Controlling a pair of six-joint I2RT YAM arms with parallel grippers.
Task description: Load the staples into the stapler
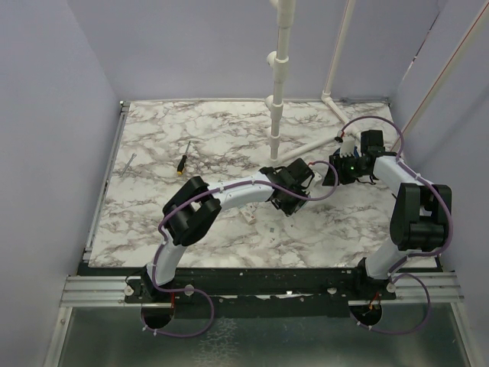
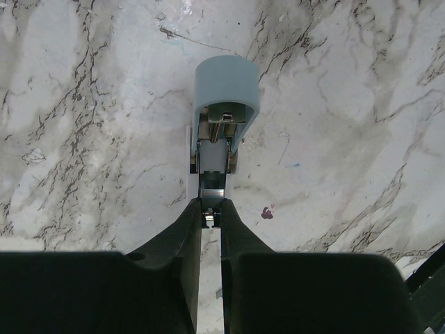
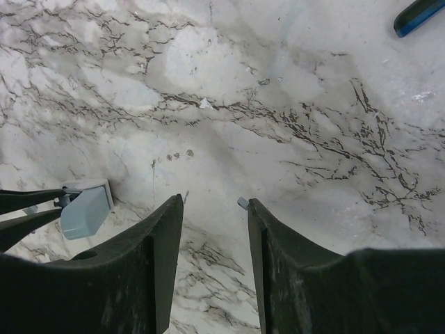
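In the left wrist view the stapler (image 2: pixel 227 83) has its pale blue-grey cap raised at the top, showing the metal channel. My left gripper is shut on the metal part of the stapler at its lower end. In the right wrist view the stapler (image 3: pixel 86 214) lies at the left, with the left gripper's dark fingers on it. My right gripper hangs part open over bare marble, apart from the stapler, a small grey piece seen between its fingers, at the tip of the right one. Whether staples sit in the channel I cannot tell.
A yellow-handled screwdriver (image 1: pixel 182 164) and a thin metal tool (image 1: pixel 127 164) lie on the table's left. Small pale items (image 1: pixel 247 217) lie below the left arm. White pipes (image 1: pixel 302 151) stand at the back. The front middle is mostly clear.
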